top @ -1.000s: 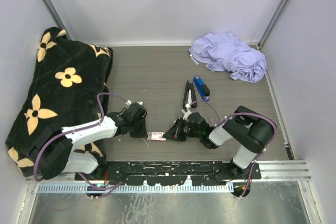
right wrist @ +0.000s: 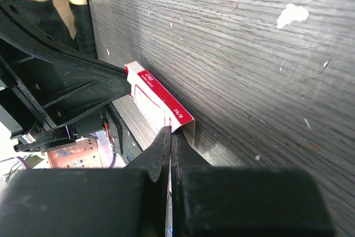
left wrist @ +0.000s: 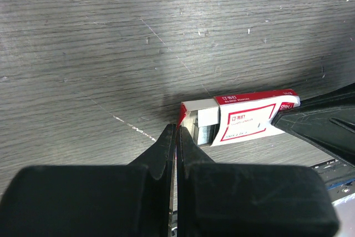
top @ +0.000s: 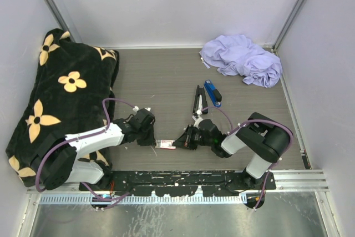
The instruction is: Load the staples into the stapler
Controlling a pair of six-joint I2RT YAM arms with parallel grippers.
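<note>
A red-and-white staple box (top: 165, 144) lies near the table's front, between both grippers. In the left wrist view its sleeve (left wrist: 247, 120) has an open end showing staples (left wrist: 204, 134). My left gripper is shut at that end, its tips at the box's end flap. My right gripper is shut at the opposite end, tips touching the box (right wrist: 161, 95); whether anything thin is pinched in either is hard to tell. A black stapler (top: 199, 100) and a blue stapler (top: 213, 92) lie behind my right arm.
A lavender cloth (top: 244, 59) lies at the back right, a small white item beside it. A dark flowered cushion (top: 61, 98) fills the left side. The table (top: 155, 70) is clear at the back middle.
</note>
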